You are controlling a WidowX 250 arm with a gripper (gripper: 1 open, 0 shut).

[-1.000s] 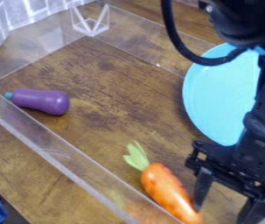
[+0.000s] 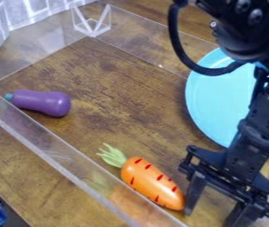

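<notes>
An orange toy carrot with a pale green top lies on the wooden surface at the lower middle, along the clear wall. My black gripper is low at the bottom right, just right of the carrot, its fingers pointing down toward the surface. Whether it is open or shut is hard to tell, and the carrot does not appear to be between the fingers.
A purple toy eggplant lies at the left. A cyan bowl or plate sits behind the arm at the right. Clear plastic walls border the workspace on the left and back. The middle wood surface is clear.
Over the last second the arm moved and tilted, and the carrot shifted slightly left, turning a little.
</notes>
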